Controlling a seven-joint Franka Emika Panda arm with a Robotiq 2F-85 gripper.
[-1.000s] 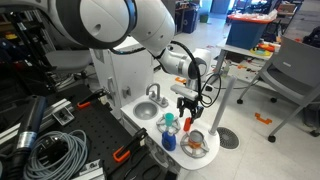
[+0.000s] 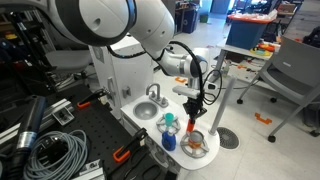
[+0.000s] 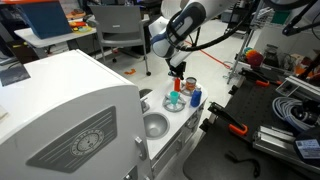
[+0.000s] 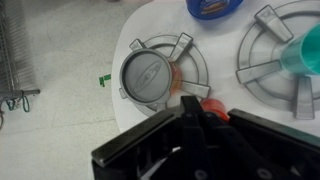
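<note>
A small red object [image 2: 190,125] stands on the white counter [image 2: 228,143] beside a metal pot [image 2: 196,137]. My gripper [image 2: 193,112] is just above the red object. In the wrist view, my gripper is shut, its dark fingers partly covering the red object [image 4: 213,107]; nothing shows held between them. Whether they touch it is hard to tell. The pot [image 4: 147,76] appears left of the fingers, over a grey burner ring. A blue container [image 4: 211,5] lies at the top edge and a teal cup [image 4: 304,52] at the right, on another burner.
In exterior view 1, a sink [image 2: 147,110] with a tap lies to the left on the counter. A black table with a coiled cable [image 2: 60,154] stands at front left. Grey chairs [image 2: 288,83] and open floor are to the right.
My gripper has moved down and slightly to the right, closer to the red object. The pot, cup and blue container have stayed in place.
</note>
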